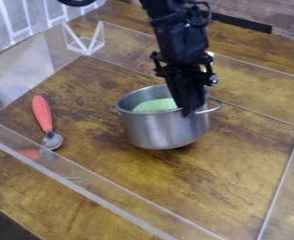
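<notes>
A steel pot (162, 128) with side handles is tilted near the middle of the wooden surface, with something pale green (151, 105) inside it. My black gripper (192, 105) points down at the pot's right rim, by the right handle. Its fingers look close together; whether anything thin is between them is hard to see.
A spoon with a red handle (43, 114) lies to the left. Clear plastic walls (75, 187) border the workspace. The wooden surface is clear in front of the pot and to its right.
</notes>
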